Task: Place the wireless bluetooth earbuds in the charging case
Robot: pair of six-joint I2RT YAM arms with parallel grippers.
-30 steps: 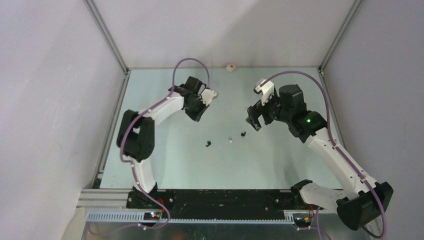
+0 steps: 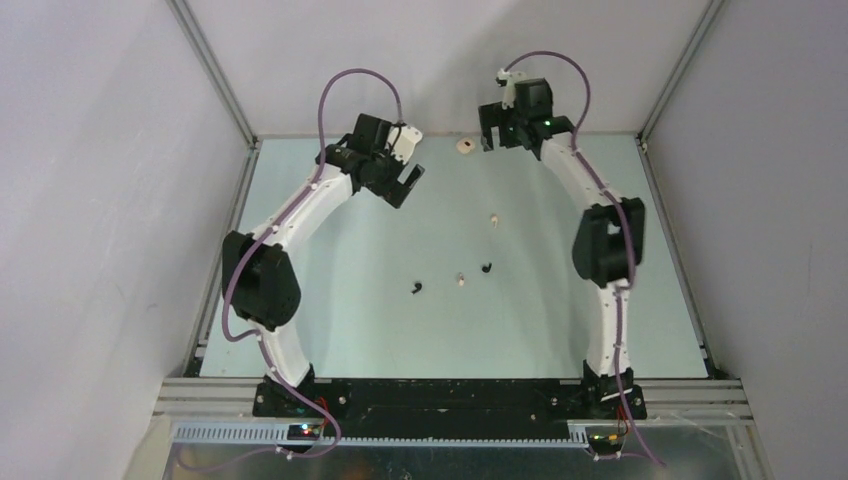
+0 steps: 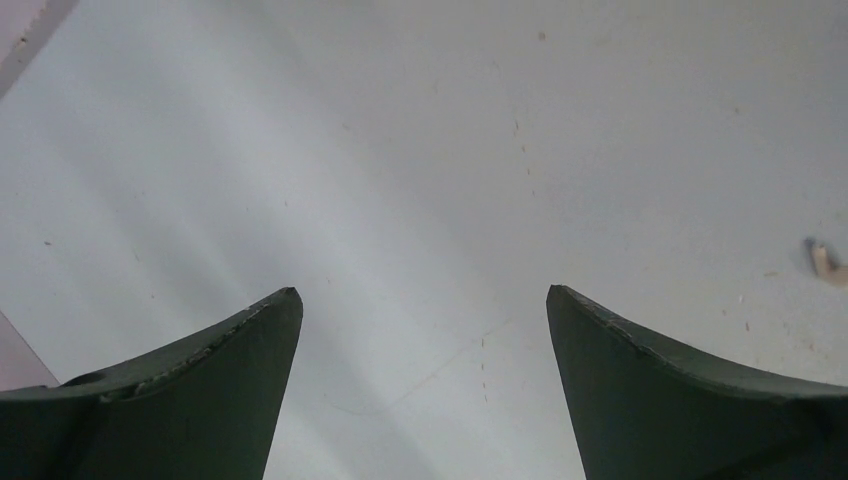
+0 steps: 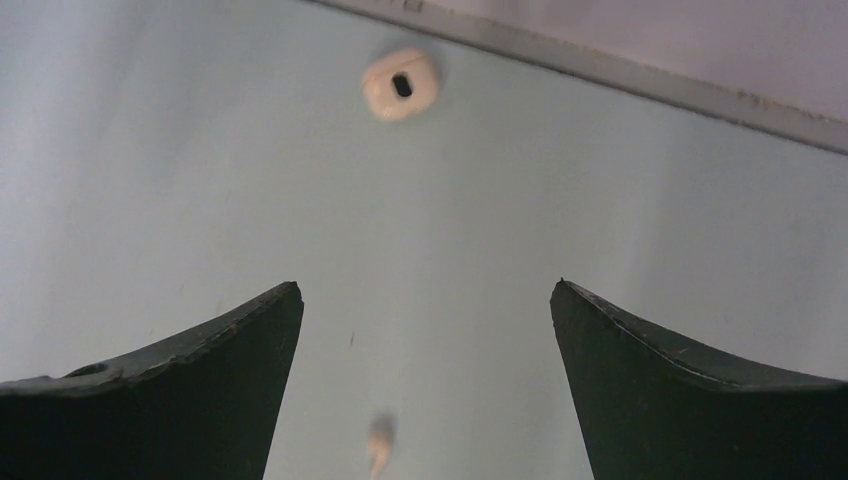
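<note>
The small pale pink charging case (image 2: 466,145) rests at the table's back edge. In the right wrist view the case (image 4: 388,96) has a dark oval mark on it. One pale earbud (image 2: 494,219) lies in front of it, and another (image 2: 461,280) lies nearer the middle between two black earbuds (image 2: 417,287) (image 2: 487,267). My left gripper (image 2: 406,182) is open over bare table, left of the case; a pale earbud (image 3: 823,262) shows at the right edge of its wrist view. Just right of the case, my right gripper (image 2: 496,134) also stands open and empty; a blurred pale earbud (image 4: 380,443) appears low between its fingers.
Walls close in the table (image 2: 350,320) at the back and both sides, and the right gripper is near the back wall (image 2: 440,70). Much of the table's front half is bare.
The right arm has swung back and left, bringing its gripper beside the case. My left gripper has drawn back a little and its fingers have opened. The case shifted slightly earlier; the earbuds look unmoved.
</note>
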